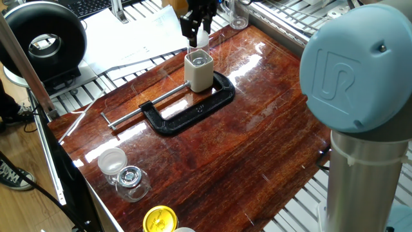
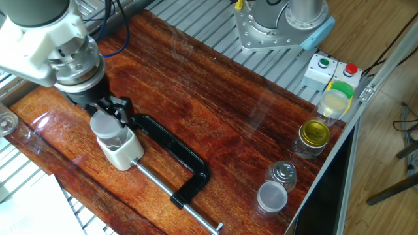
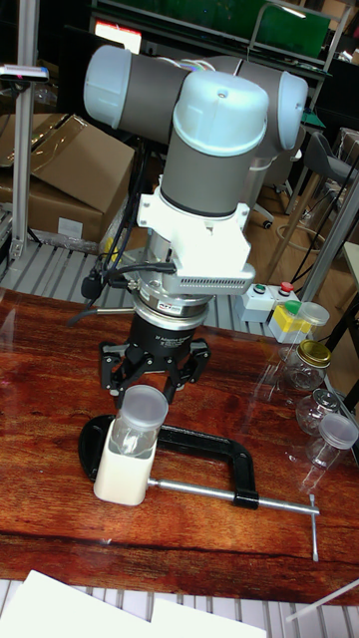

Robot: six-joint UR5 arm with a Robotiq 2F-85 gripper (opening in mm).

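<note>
A clear jar with a frosted white lid stands upright in a cream block-shaped holder. A black C-clamp lies on the table, its steel screw meeting the holder's side. My gripper points down close to the jar's lid, with its black fingers spread apart. It looks open; whether a finger touches the lid cannot be told. In exterior view 1 the fingers partly cover the lid.
Several jars line one table edge, including a white-lidded one, a silver-lidded one and a gold-lidded one. Another glass stands at the far edge. The middle of the wooden table is clear.
</note>
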